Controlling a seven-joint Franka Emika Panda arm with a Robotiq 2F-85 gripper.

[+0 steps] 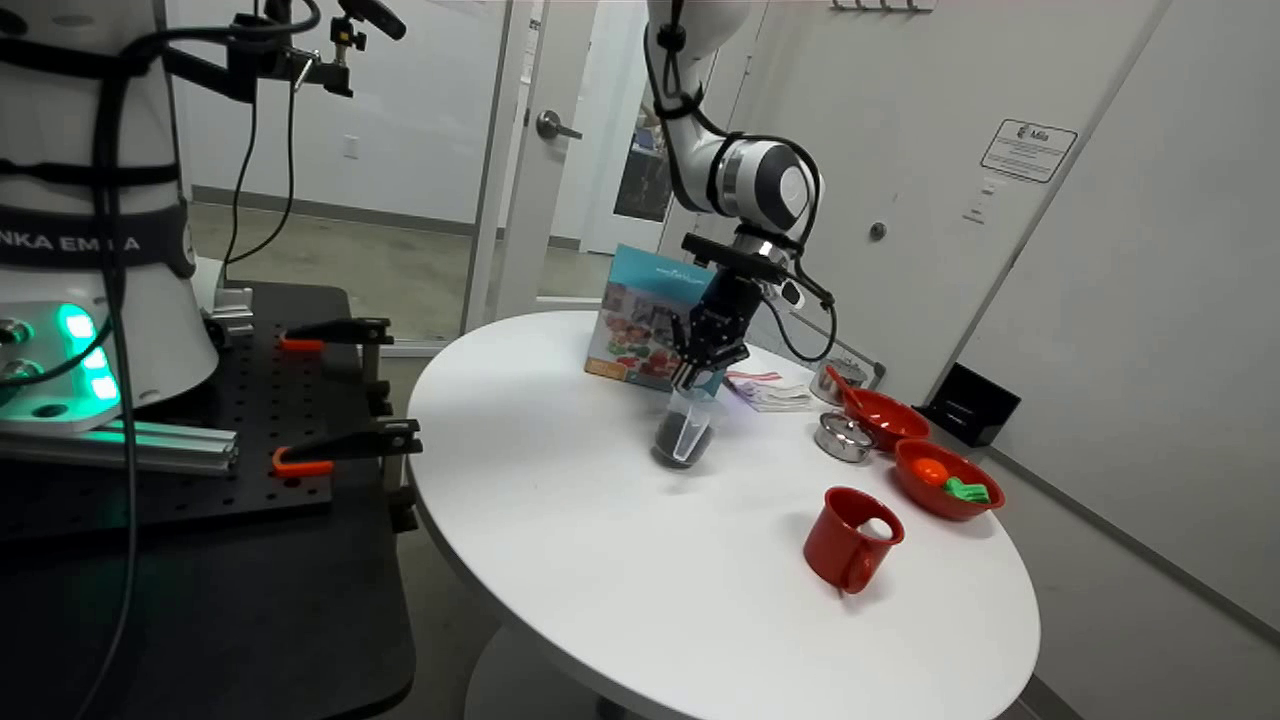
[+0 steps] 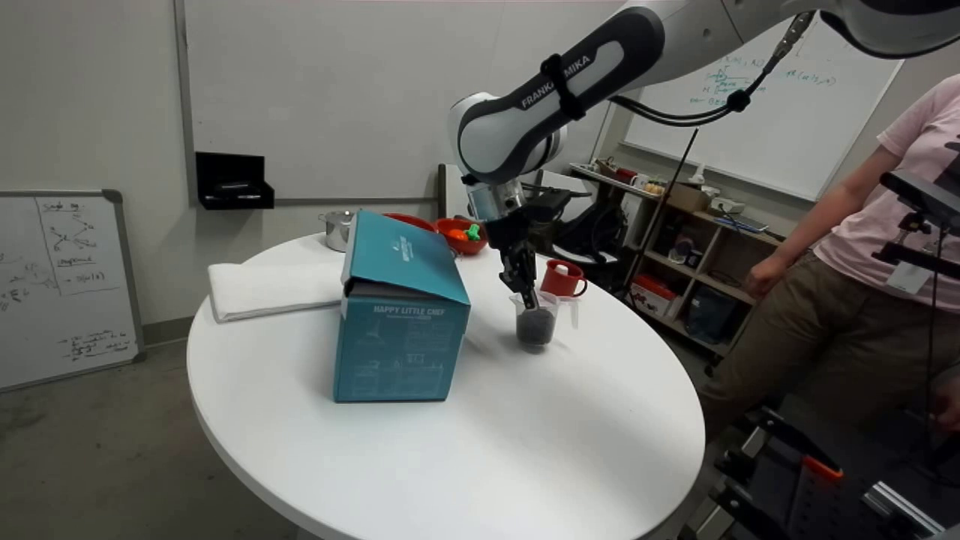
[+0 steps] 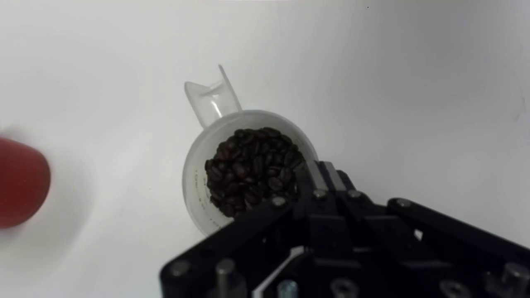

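A clear plastic measuring cup (image 3: 196,198) holding dark coffee beans (image 3: 253,171) stands upright on the white table. Its handle (image 3: 213,99) points away from my gripper in the wrist view. My fingers are closed together at the cup's rim, on the side opposite the handle; whether the thin rim lies between them, I cannot tell. Exterior view 1 has the gripper (image 1: 685,377) coming down at a slant onto the top of the cup (image 1: 684,434). From the other side, the gripper (image 2: 532,304) again meets the cup's rim (image 2: 550,297).
A red mug (image 1: 846,546) with something white inside stands apart from the cup. Close behind the arm is a teal box (image 2: 400,337). Red bowls (image 1: 948,492), a metal pot lid (image 1: 843,437) and folded cloths (image 1: 770,394) lie farther off. The table's front (image 1: 576,528) is bare.
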